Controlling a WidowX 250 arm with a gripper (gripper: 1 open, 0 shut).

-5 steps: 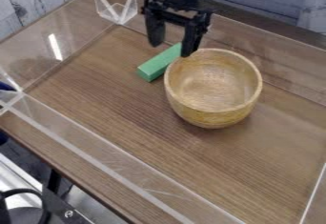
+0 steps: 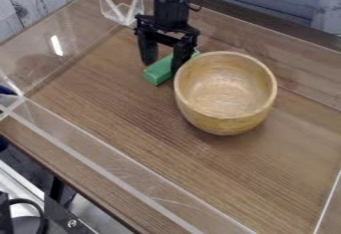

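My black gripper hangs over a green block at the upper middle of the camera view, its fingers open and reaching down around or just above the block, which they partly hide. Whether they touch it I cannot tell. A large tan wooden bowl sits just to the right of the block.
The wooden table is clear at the left and front. A clear plastic piece stands at the back left. A black cable lies at the lower left corner.
The gripper has moved down and toward the front, over the green block, and a little to the left from where it was a second ago.
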